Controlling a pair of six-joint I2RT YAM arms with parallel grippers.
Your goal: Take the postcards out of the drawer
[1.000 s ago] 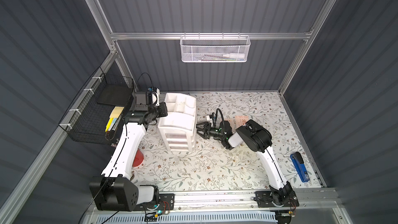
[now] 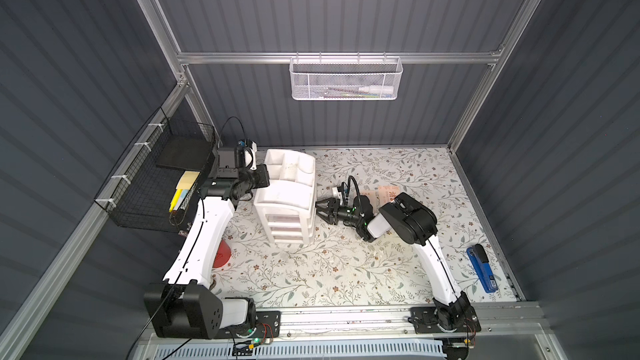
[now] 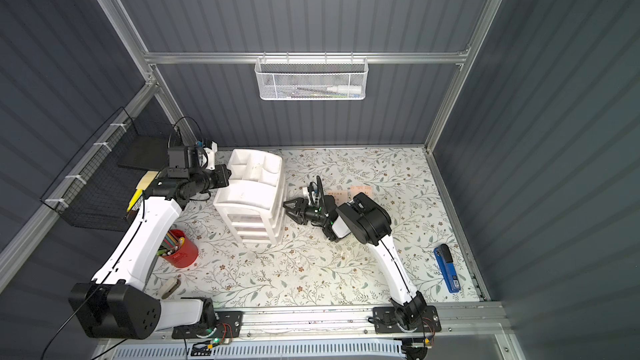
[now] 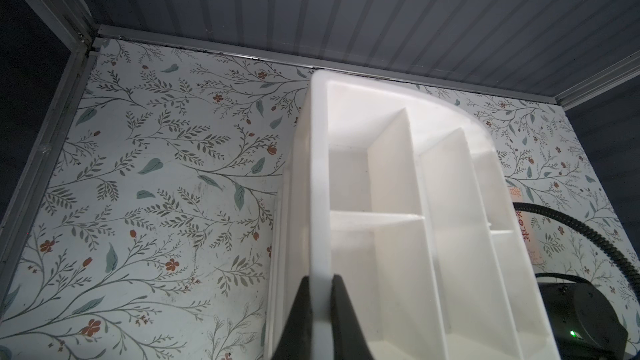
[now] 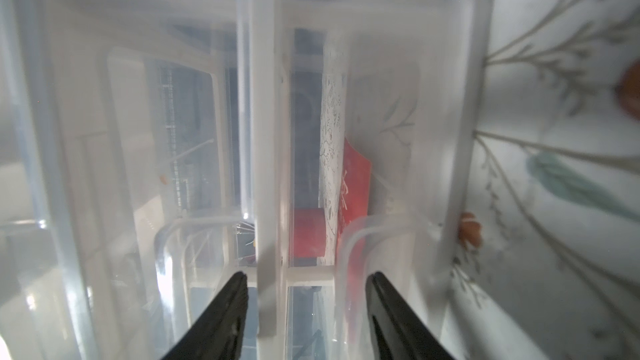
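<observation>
A white drawer unit (image 2: 285,192) stands on the table between my two arms. Its top compartments (image 4: 373,273) are empty. My left gripper is shut on the unit's upper left rim, which runs between its fingers. Against the unit's right side, my right gripper is open, and an upright plastic edge (image 5: 268,260) passes between its fingers without both touching it. Clear drawer walls (image 5: 393,93) fill the right wrist view; no card shows in them. Orange-pink cards (image 3: 362,191) lie flat on the table behind the right gripper, partly hidden.
A red pen cup (image 3: 183,253) stands left of the unit under the left arm. A blue stapler (image 2: 481,268) lies at the far right. A black wire basket (image 2: 143,180) hangs on the left wall, a white one (image 2: 345,80) at the back. The front middle is free.
</observation>
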